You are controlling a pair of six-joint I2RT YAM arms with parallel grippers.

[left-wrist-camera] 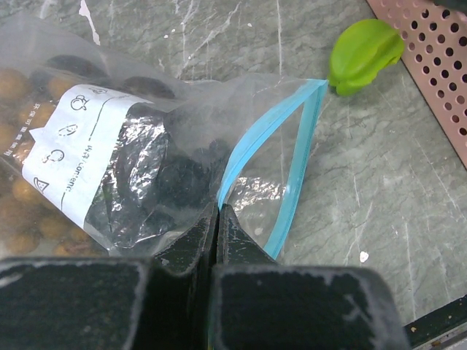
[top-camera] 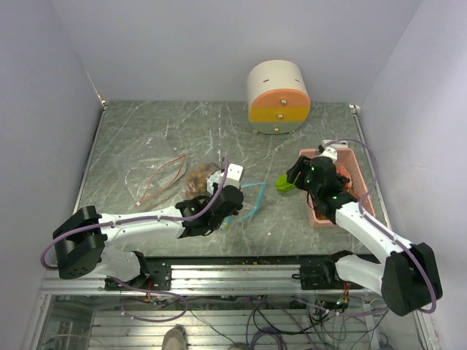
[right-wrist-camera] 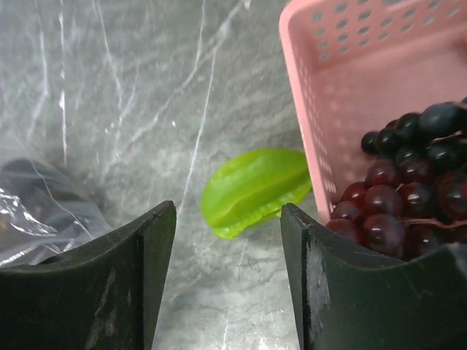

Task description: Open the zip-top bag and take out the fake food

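The clear bag [left-wrist-camera: 197,138] with the blue zip edge [left-wrist-camera: 310,124] lies open toward the right, brown and dark pieces [left-wrist-camera: 175,157] inside it. My left gripper is shut on the blue edge of the bag. Outside the bag, a green star-fruit-like piece [right-wrist-camera: 255,189] rests on the table against the pink basket's wall. Over it my right gripper stands open, its fingers [right-wrist-camera: 157,233] apart and the green piece just beyond their tips, nothing held. In the top view the right gripper [top-camera: 290,176] is above the basket's left edge, its fingertips reaching over the green piece [top-camera: 284,184].
The pink basket [right-wrist-camera: 303,102] at the right holds dark grapes [right-wrist-camera: 394,197] and other food. Another clear bag [top-camera: 149,171] with an orange zip lies at the left. At the back stands a rounded drawer box [top-camera: 277,80]. Table between bag and basket is mostly clear.
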